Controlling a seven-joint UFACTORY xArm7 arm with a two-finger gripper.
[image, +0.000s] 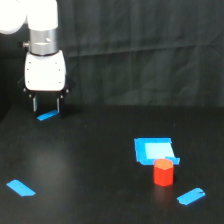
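Observation:
My white gripper (46, 100) hangs at the upper left, its two dark fingers apart, above and near a small blue strip (47, 115) on the dark table. Nothing sits between the fingertips. A red hexagonal block (163, 174) stands at the right of centre, in front of a blue square piece with a pale middle (157, 151).
More flat blue pieces lie at the front left (20, 188) and front right (191, 196). The centre of the black table (90, 160) is clear. A dark curtain (130, 50) backs the scene.

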